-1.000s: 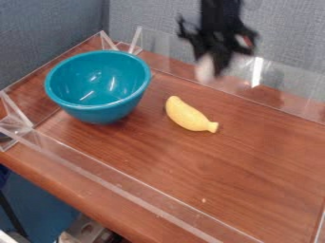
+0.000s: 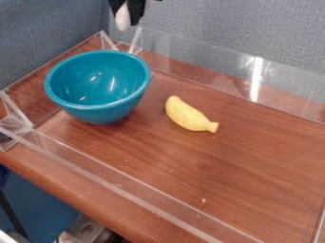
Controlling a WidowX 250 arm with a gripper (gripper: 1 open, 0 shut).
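At the top edge of the view, above and slightly right of the teal bowl [image 2: 98, 85], the dark gripper [image 2: 127, 9] is mostly out of frame, shut on a whitish object [image 2: 122, 17] that hangs from it; what that object is cannot be told. The bowl sits upright at the left of the wooden surface. A yellow toy banana [image 2: 191, 117] lies to the bowl's right, near the middle.
Clear plastic walls [image 2: 254, 76] border the wooden surface [image 2: 229, 180] at back, left and front. The right and front parts of the surface are clear. Grey padded panels stand behind.
The gripper with the whitish object has moved from the back middle leftward and upward, to above the bowl's back side, mostly leaving the frame. The bowl and banana have not moved.
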